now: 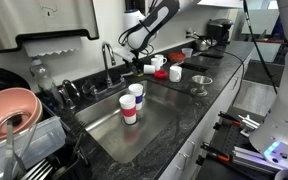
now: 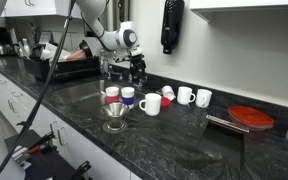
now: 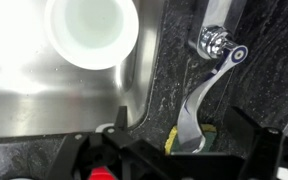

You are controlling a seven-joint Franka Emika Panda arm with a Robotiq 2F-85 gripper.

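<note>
My gripper is open, its dark fingers spread wide at the bottom of the wrist view with nothing held between them. A curved chrome faucet lever (image 3: 191, 108) runs down toward the gap, and a yellow-green sponge (image 3: 207, 132) lies partly under its lower end. To the left, a round white vessel (image 3: 92, 28) appears over the sink's steel. In exterior view 1 the white arm (image 1: 135, 24) reaches down behind the sink, right of the tall faucet (image 1: 107, 55). Two cups, one red-banded (image 1: 129, 108) and one blue-banded (image 1: 136, 91), stand by the basin.
White mugs (image 2: 152, 104) and a metal goblet-like bowl (image 2: 115, 117) stand on the dark counter. A red plate (image 2: 249, 117) and a shallow dark tray (image 2: 225, 130) are farther right. Dishes crowd the rack (image 1: 19, 140) left of the sink. Counter near the tray is clear.
</note>
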